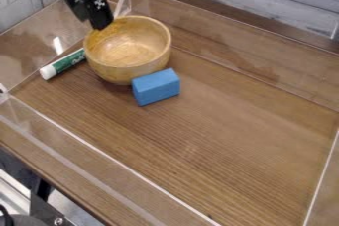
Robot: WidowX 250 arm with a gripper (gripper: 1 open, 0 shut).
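My gripper (93, 17) is at the top left, black, just above the left rim of a round yellowish bowl (133, 50). It appears open, with nothing seen between its fingers. A blue block (157, 86) lies just in front of the bowl, to its right. A green-and-white tube-like object (63, 62) lies left of the bowl.
The wooden table (225, 141) is clear across the right and the front. Walls of lighter and grey material edge the top right and back. A black cable runs along the lower left edge.
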